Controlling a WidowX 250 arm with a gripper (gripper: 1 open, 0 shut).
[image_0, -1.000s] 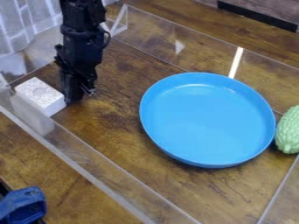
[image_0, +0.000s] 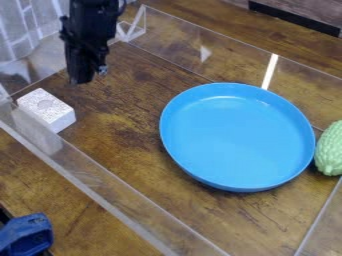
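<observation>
My gripper (image_0: 83, 58) is at the upper left, raised above the wooden surface, shut with nothing visible between its fingers. Below it, a white block (image_0: 46, 111) with a speckled top lies by the clear left wall. A large blue plate (image_0: 237, 135) occupies the right-centre of the board.
A green ridged object (image_0: 327, 146) sits at the right edge and a dark blue item (image_0: 24, 234) at the bottom left. Clear plastic walls border the work area. The wooden middle (image_0: 127, 110) between block and plate is bare.
My gripper has risen up and back from beside the white block, uncovering more of the board. The block and plate look unmoved.
</observation>
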